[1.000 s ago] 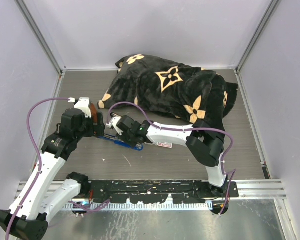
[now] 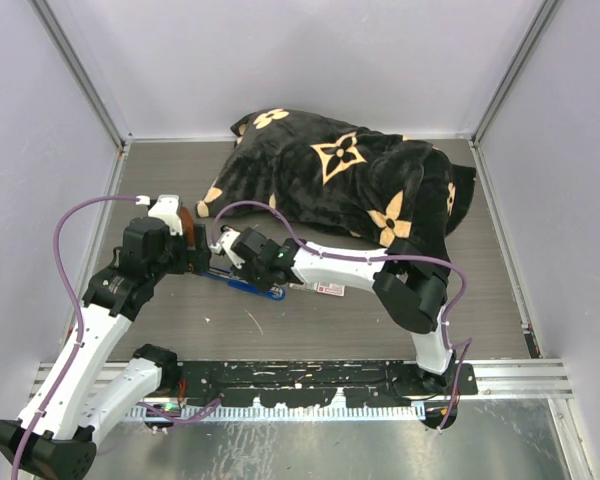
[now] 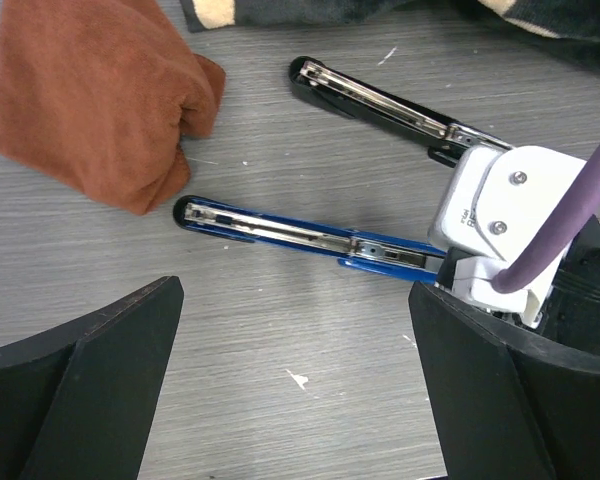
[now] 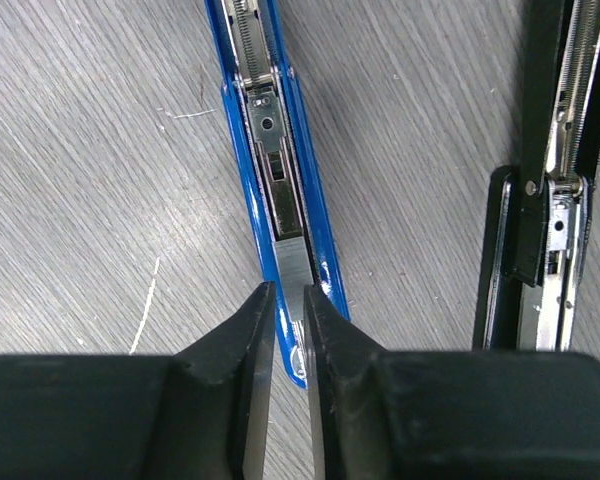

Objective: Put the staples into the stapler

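Observation:
A blue stapler (image 3: 280, 232) lies opened out on the table, its metal channel facing up. In the right wrist view a short grey staple strip (image 4: 293, 268) sits within the channel of its blue body (image 4: 245, 165). My right gripper is over the end of that strip, a narrow gap between its fingertips through which the strip and channel show. Whether the fingers touch the strip I cannot tell. My left gripper stands open above the table on the near side of the stapler, with nothing between its fingers.
A second, black stapler (image 3: 380, 105) lies opened out alongside the blue one. Near the left arm is a brown cloth (image 3: 100, 95). A dark patterned blanket (image 2: 330, 180) fills the back. A small white-and-red box (image 2: 330, 289) lies right of the right gripper. Bare table lies in front.
My right gripper has shifted only slightly over the blue stapler. The left arm, the blanket and the box stay where they were.

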